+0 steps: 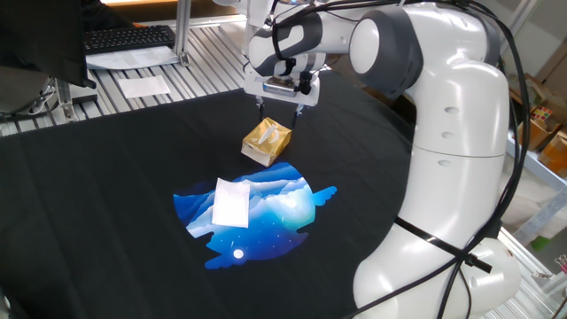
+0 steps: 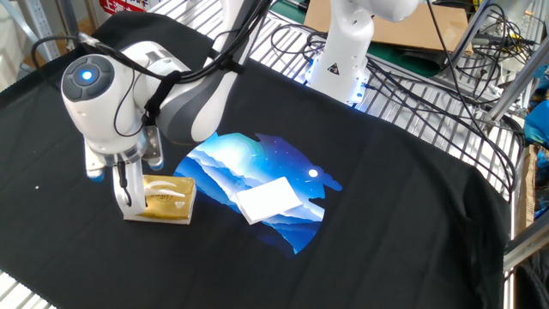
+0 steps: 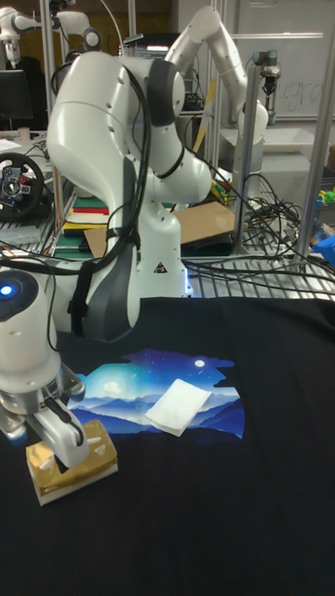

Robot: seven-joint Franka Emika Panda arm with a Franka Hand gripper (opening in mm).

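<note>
A gold-topped tissue pack [image 1: 267, 139] with white sides lies on the black cloth, a tissue showing at its top opening. My gripper [image 1: 278, 115] is open, its two fingers apart and pointing down at the far end of the pack in exterior view 1. In exterior view 2 the near part of the gripper covers the left end of the pack [image 2: 168, 206]. Whether a finger touches the pack cannot be told. A folded white tissue [image 1: 231, 204] rests flat on a blue mountain-and-moon print on the cloth, apart from the pack.
Black cloth [image 2: 386, 232] is bare around the print and pack. My arm [image 1: 461, 133] rises on the right in exterior view 1. A keyboard [image 1: 128, 38] and a monitor [image 1: 40, 40] stand beyond the cloth; cables [image 2: 403, 86] lie on the slatted frame behind.
</note>
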